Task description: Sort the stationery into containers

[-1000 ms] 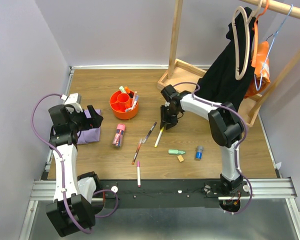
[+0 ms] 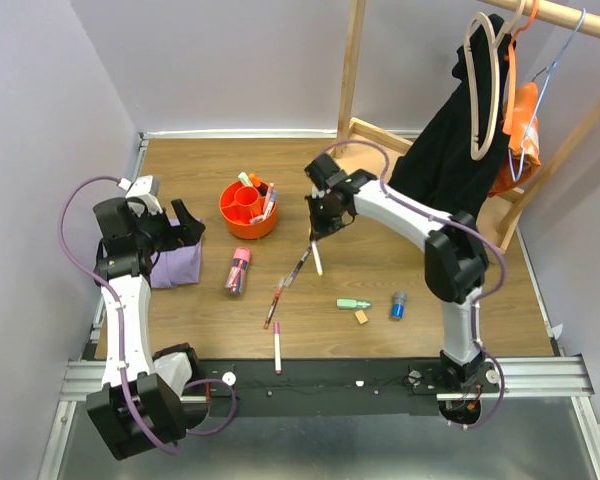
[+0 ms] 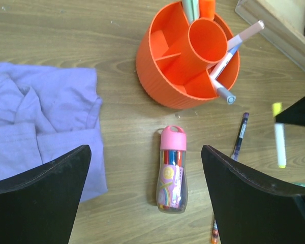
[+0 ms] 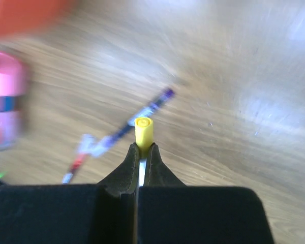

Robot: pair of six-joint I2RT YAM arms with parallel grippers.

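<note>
A white marker with a yellow end (image 4: 144, 131) is pinched between the fingertips of my right gripper, which is shut on it; in the top view the marker's white length (image 2: 316, 258) points toward the table front. The orange round container (image 2: 230, 222) stands left of that gripper and holds several pens and markers. Over the table by the purple cloth, my left gripper (image 2: 192, 225) is open and empty. Its wrist view frames a pink-capped pencil bottle (image 3: 172, 175) lying between the fingers, well below them. Two slim pens lie near the marker: a dark one (image 2: 300, 262) and an orange-red one (image 2: 273, 308).
A pink-and-white marker (image 2: 277, 348) lies at the front edge. Right of it are a green marker (image 2: 353, 303), a small tan block (image 2: 361, 317) and a blue bottle (image 2: 398, 305). Purple cloth (image 2: 178, 266) is at left; a wooden rack with hanging clothes (image 2: 450, 135) stands back right.
My right gripper has moved left and slightly back, and the white marker has come along, turning and lifting from where it lay. The left arm has shifted slightly.
</note>
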